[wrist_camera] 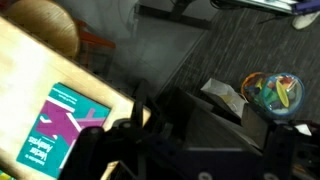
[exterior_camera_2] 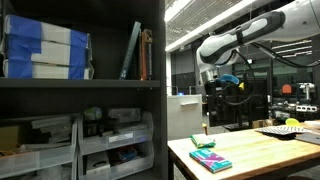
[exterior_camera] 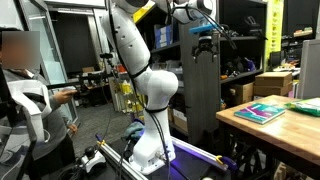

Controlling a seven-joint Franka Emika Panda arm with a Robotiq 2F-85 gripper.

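Note:
My gripper is open, with nothing held between its dark fingers. It hangs in the air in front of the dark shelf unit, to the left of the table in exterior view 1. A teal and magenta book (exterior_camera: 260, 112) lies flat near the wooden table's edge. The same book (wrist_camera: 62, 132) is at lower left in the wrist view, outside the fingers. Below the gripper, the wrist view shows dark floor and part of a dark shelf.
Another green-covered item (exterior_camera_2: 188, 144) lies behind the book on the table (exterior_camera_2: 255, 150). A round bin of colourful things (wrist_camera: 278, 93) and a wooden stool (wrist_camera: 45, 25) stand lower down. A person (exterior_camera: 20, 90) is at far left. Blue-white boxes (exterior_camera_2: 45, 50) fill a shelf.

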